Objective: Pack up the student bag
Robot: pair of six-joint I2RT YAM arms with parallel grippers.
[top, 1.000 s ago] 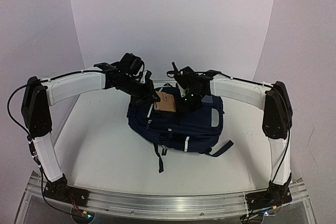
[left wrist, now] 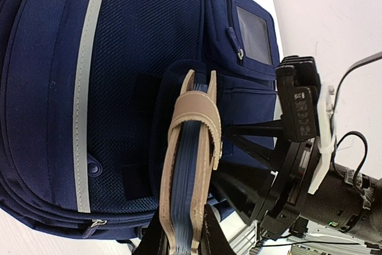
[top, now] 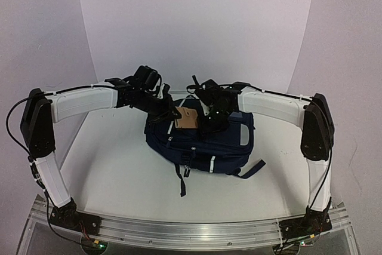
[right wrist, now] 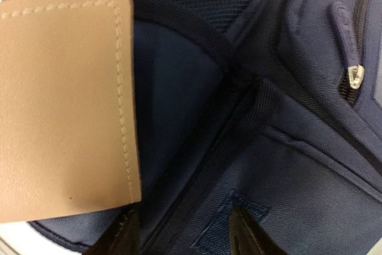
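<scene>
A navy blue student bag [top: 230, 147] lies on the white table, with a front pocket [right wrist: 286, 183] below the notebook. The tan notebook [top: 187, 118] has a stitched cover and, in the left wrist view, a strap [left wrist: 196, 109] across its page edges. My left gripper is shut on the notebook, gripping it by the end nearest the wrist and keeping it above the bag. Close beside the notebook, low over the pocket, is my right gripper. Its fingers [right wrist: 243, 231] stand apart, and only bag fabric shows between them.
A small side pocket with a zipper pull [right wrist: 352, 70] is at the bag's right. Straps [top: 181, 180] trail onto the table in front. Both arms meet closely over the bag, while the table's sides are clear.
My right arm is now slightly further front and left than a second ago, close against the notebook. The notebook and left gripper have barely shifted.
</scene>
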